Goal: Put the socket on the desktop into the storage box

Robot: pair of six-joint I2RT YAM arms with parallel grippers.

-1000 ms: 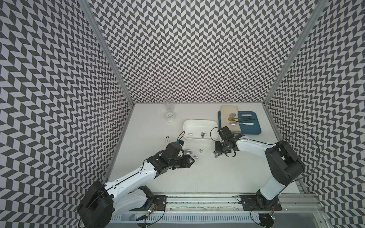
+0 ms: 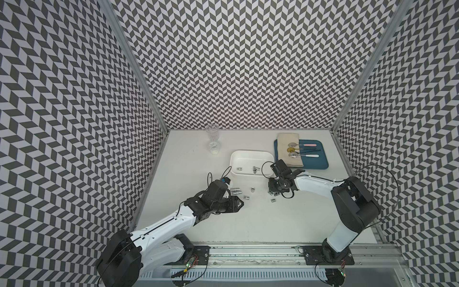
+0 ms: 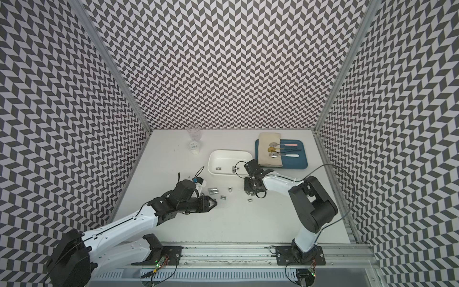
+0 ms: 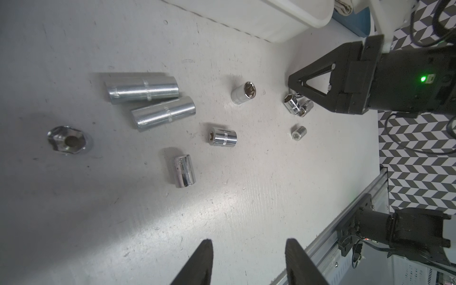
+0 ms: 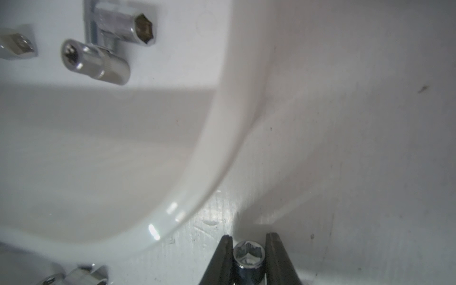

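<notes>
In the right wrist view my right gripper is shut on a chrome socket, whose open end faces up. It stands low, just outside the near right corner of the white storage box. Beside its tip in the left wrist view lie small sockets, and one short socket sits apart from them. My left gripper is open and empty over the table. Ahead of it are two long sockets and several short ones, among them an upright socket and a lying socket.
Several sockets rest inside the box. Behind the right arm is a blue tray with a cloth and spoons. A clear cup stands at the back left. The front of the table is bare.
A short socket by my right gripper has shifted toward the table's front, away from the cluster. The right gripper has moved slightly left. My left arm is nearly still.
</notes>
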